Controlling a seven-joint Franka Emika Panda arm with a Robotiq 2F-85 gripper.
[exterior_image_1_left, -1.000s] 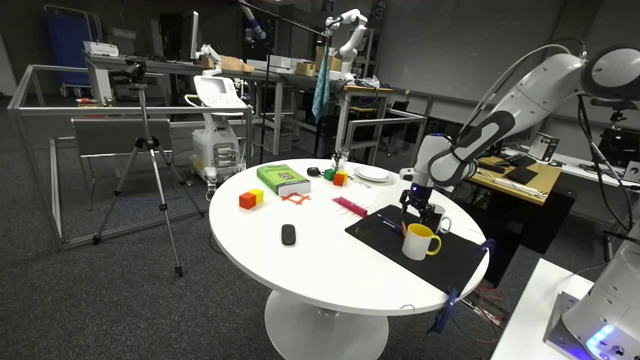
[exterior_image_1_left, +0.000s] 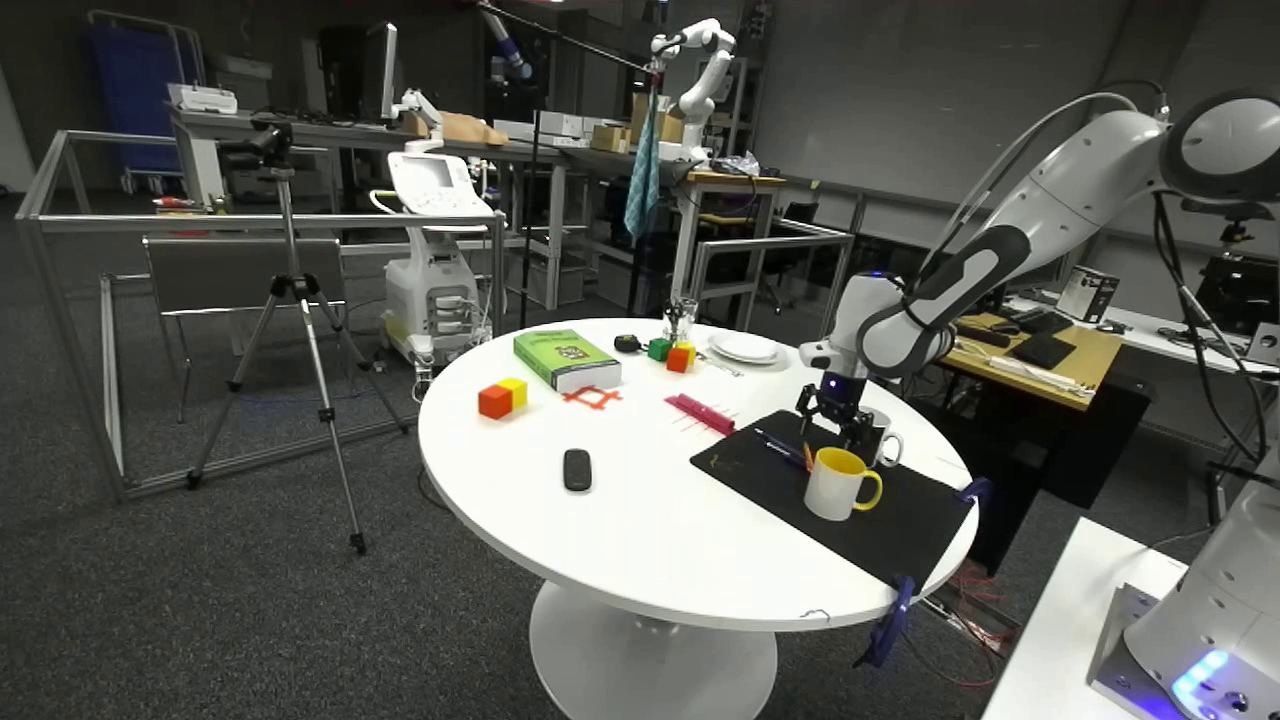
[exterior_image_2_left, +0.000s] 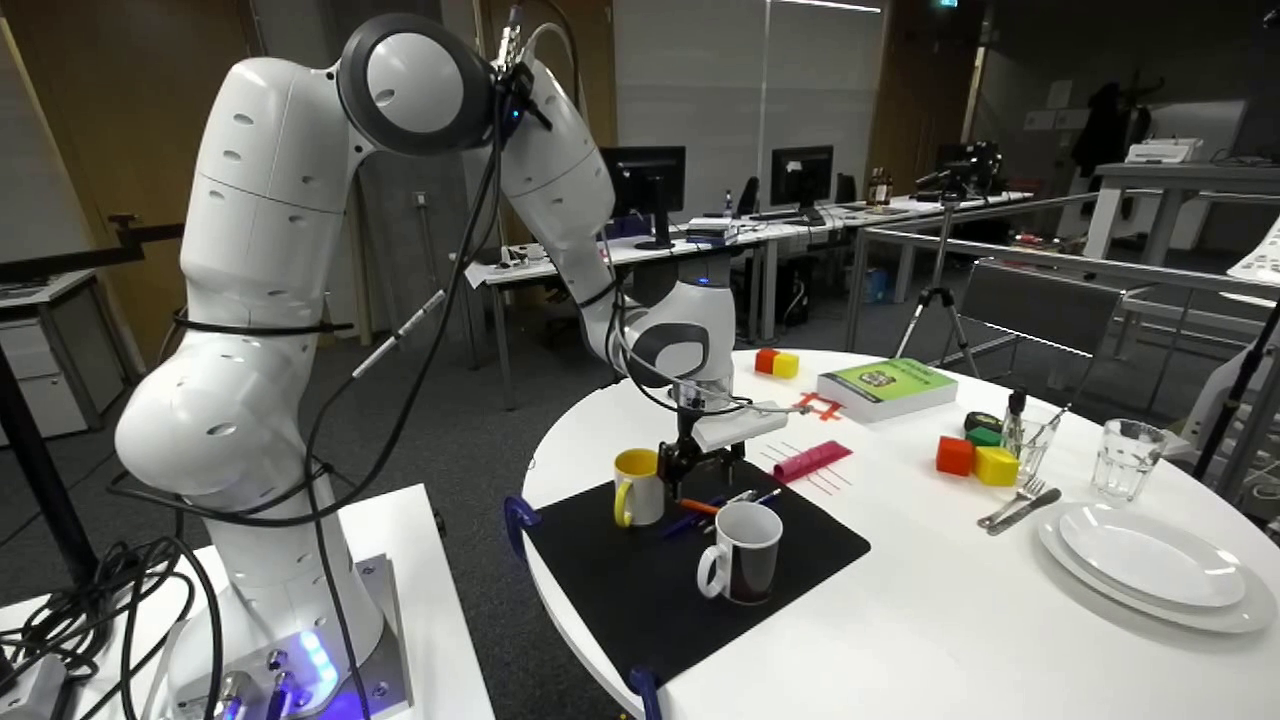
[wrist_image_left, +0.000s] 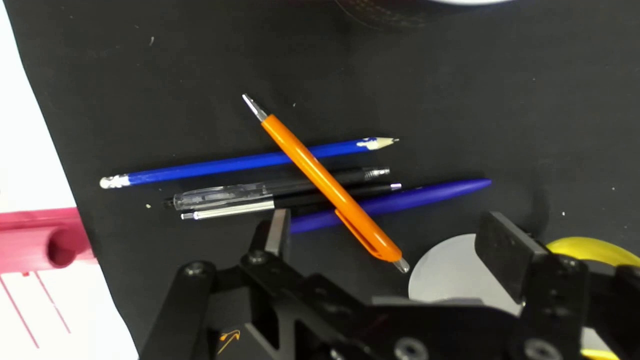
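Observation:
In the wrist view an orange pen (wrist_image_left: 324, 182) lies slantwise across a blue pencil (wrist_image_left: 228, 165), a purple pen (wrist_image_left: 432, 195) and two slim black pens, all on a black mat (wrist_image_left: 510, 90). My gripper is open above the mat, its fingers spread wide, with nothing held. The orange pen's lower end lies in the view of the gap between them. A white mug with yellow inside (exterior_image_2_left: 639, 487) stands close by the gripper, partly behind the right finger in the wrist view. A dark and white mug (exterior_image_2_left: 741, 552) stands on the pens' other side.
A pink holder (exterior_image_1_left: 701, 414) lies beyond the mat. Farther off are a green book (exterior_image_1_left: 567, 360), coloured cubes (exterior_image_1_left: 501, 398), plates (exterior_image_1_left: 746, 348), glasses and cutlery. Blue clamps (exterior_image_1_left: 888, 624) grip the table edge. White tabletop is clear around the black phone-like object (exterior_image_1_left: 577, 469).
My gripper appears slightly lower than a second ago. The pens and mugs look unmoved.

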